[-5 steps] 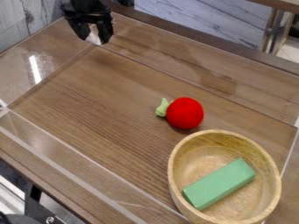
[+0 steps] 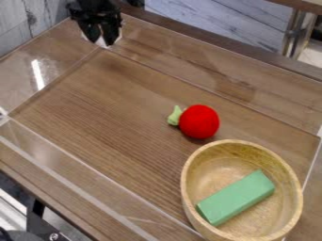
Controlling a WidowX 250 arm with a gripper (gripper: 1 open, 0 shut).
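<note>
My gripper (image 2: 97,32) is at the top left of the camera view, dark and small, over the wooden table near its far edge; it stands open as far as its blurry shape shows, with a pale patch under it. A red round object (image 2: 201,121) with a green stem lies right of centre. A pale yellow bowl (image 2: 201,188) at the bottom right holds a green block (image 2: 236,198).
The wooden table (image 2: 101,151) is clear across its middle and left. A pale grey area lies beyond its edge at the top right.
My gripper has shifted slightly to the right. The red object, bowl and green block have not moved.
</note>
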